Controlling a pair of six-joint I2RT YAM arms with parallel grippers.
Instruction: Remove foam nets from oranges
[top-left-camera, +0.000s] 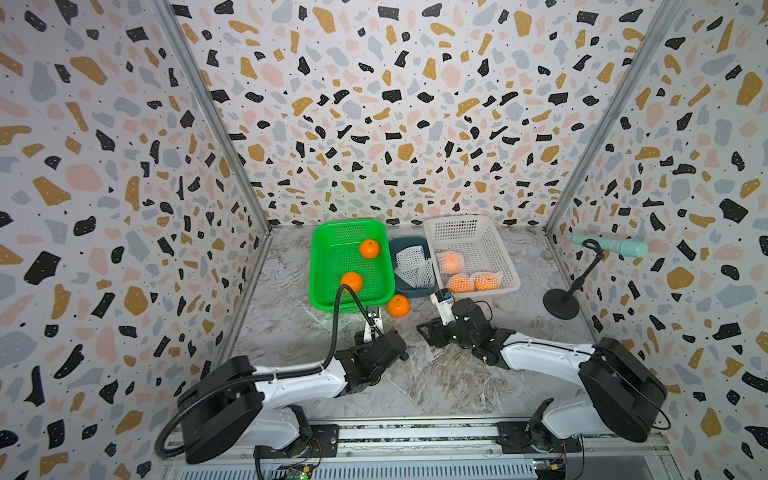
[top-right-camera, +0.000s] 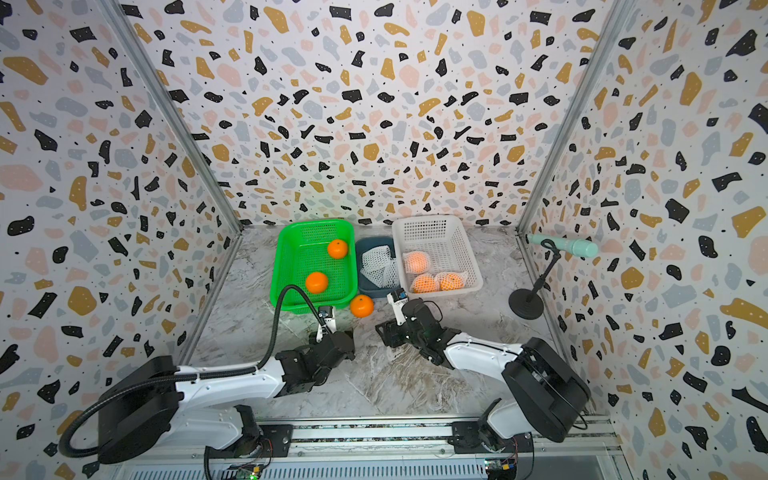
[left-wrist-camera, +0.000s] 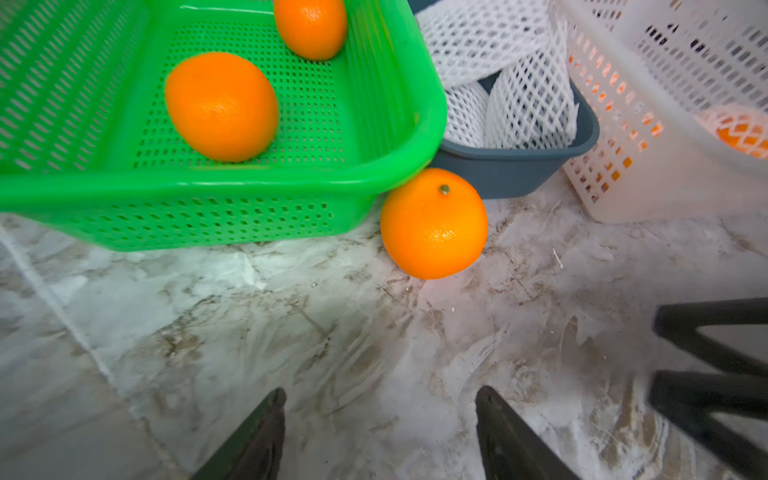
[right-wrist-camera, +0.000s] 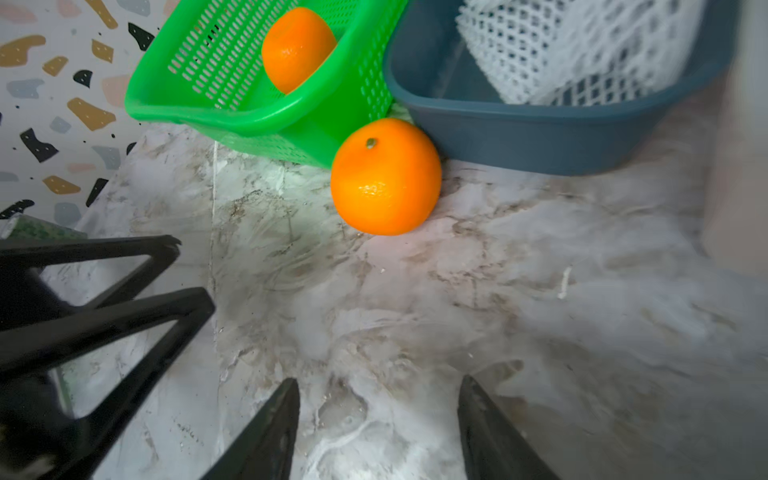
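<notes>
A bare orange (left-wrist-camera: 433, 228) rests on the table just outside the front right corner of the green basket (left-wrist-camera: 208, 208), which holds two more bare oranges (top-left-camera: 351, 281). The grey-blue bin (right-wrist-camera: 520, 128) holds loose white foam nets (right-wrist-camera: 600, 48). In the white basket (top-left-camera: 480, 240), oranges in foam nets (top-left-camera: 485, 281) lie along the front and left. My left gripper and right gripper both stand part open over bare marble, short of the loose orange, with nothing between their fingertips.
A black stand (top-left-camera: 561, 304) stands at the right beside the wall. The two arms are close together at the front centre. The marble table (top-left-camera: 280, 264) is clear at the far left and between the grippers and the loose orange.
</notes>
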